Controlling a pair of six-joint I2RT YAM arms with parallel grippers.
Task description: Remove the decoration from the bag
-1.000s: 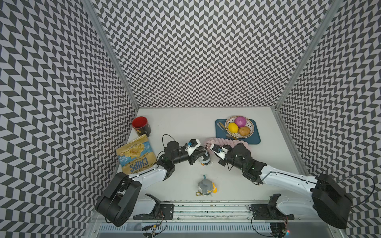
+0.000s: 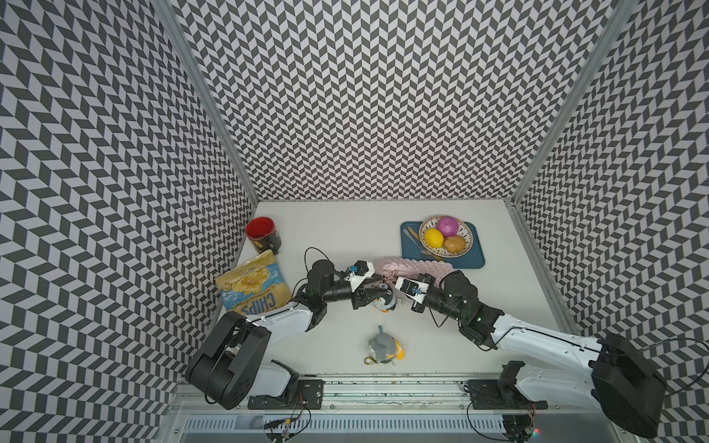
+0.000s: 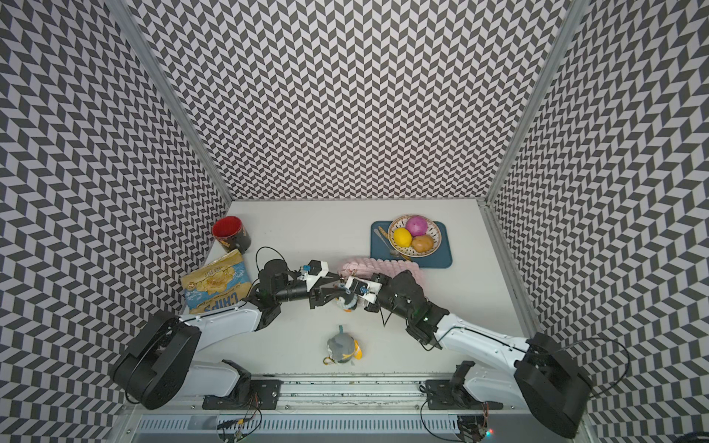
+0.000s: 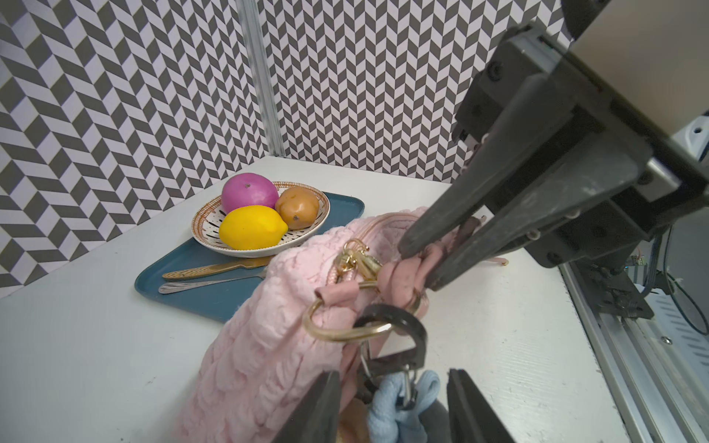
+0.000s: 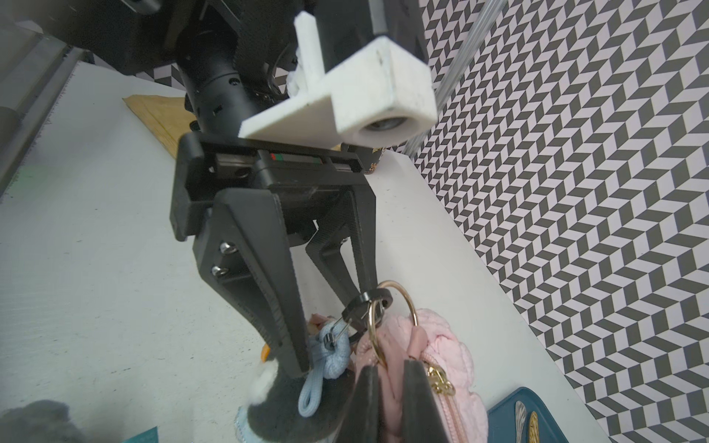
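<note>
The pink quilted bag (image 4: 251, 361) lies beneath my two grippers. From its gold ring (image 4: 321, 332) a black ring clasp (image 4: 417, 328) hangs, tied to the light blue loop (image 4: 398, 406) of a grey-and-white plush decoration (image 5: 295, 406). My left gripper is part open, the blue loop between its spread fingers without both pads pressing on it; in the right wrist view its far fingertip is at the black clasp. My right gripper is shut on a pink strap (image 4: 402, 280) by the gold ring. The left gripper hides part of the plush from above.
Another grey plush (image 2: 382, 347) lies nearer the front edge. A blue tray (image 2: 478, 258) with a fruit bowl (image 2: 424, 243) stands behind right. A chips bag (image 2: 254, 284) and a red-topped mug (image 2: 263, 234) are at left. The back middle is clear.
My left gripper's fingers have spread apart and moved slightly right. The right gripper has shifted a little to the right and towards the front. The bag has moved slightly left.
</note>
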